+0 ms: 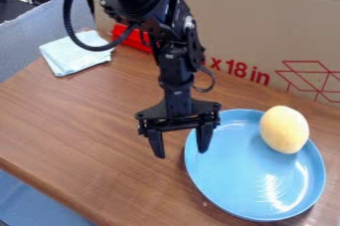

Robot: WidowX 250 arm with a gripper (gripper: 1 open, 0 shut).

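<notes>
My black gripper points down over the wooden table at the left rim of a light blue plate. Its two fingers stand apart with nothing visible between them, the right one at or just over the plate's rim. A pale yellow oval object rests on the upper right part of the plate.
A cardboard box wall runs along the back. A folded pale light blue cloth lies at the back left, with a red object behind my arm. The wooden table is clear at the front left.
</notes>
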